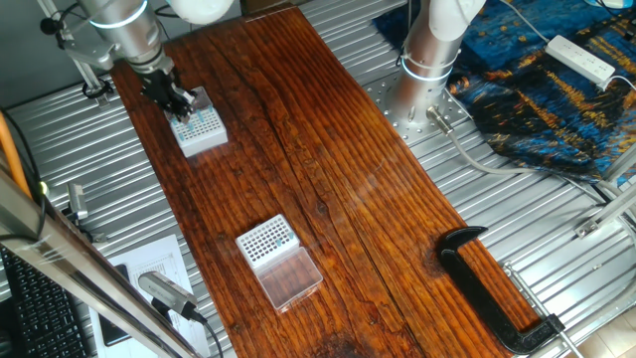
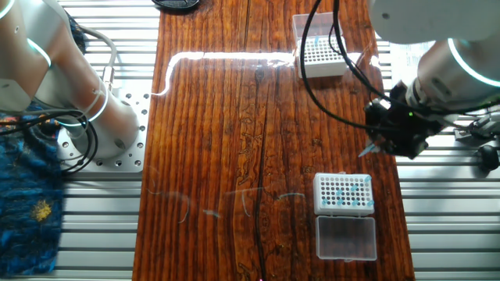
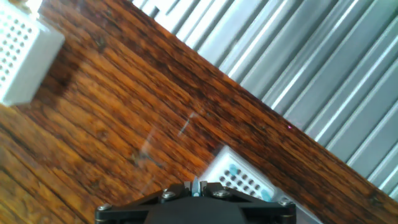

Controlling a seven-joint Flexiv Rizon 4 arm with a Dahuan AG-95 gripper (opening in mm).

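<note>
My gripper [image 2: 380,144] is shut on a slim light-blue tip [image 2: 367,150], which slants down from its fingers. In the wrist view a bit of pale blue shows between the closed fingertips. Below and beside the gripper lies a white rack [image 2: 332,206] with several blue tips in its holes; the held tip is apart from it. Exterior view 1 has the gripper covering part of this rack [image 1: 206,141]. A second white rack [image 1: 260,239], with a blue tip in it, stands farther along the table, its clear lid [image 1: 291,279] open.
The near rack's clear lid [image 2: 346,238] lies open too. A black clamp [image 1: 482,298] grips one table edge. My arm's base [image 1: 412,99] stands beside the table. Dark cables [image 2: 312,86] hang across exterior view 2. The wooden tabletop between the racks is clear.
</note>
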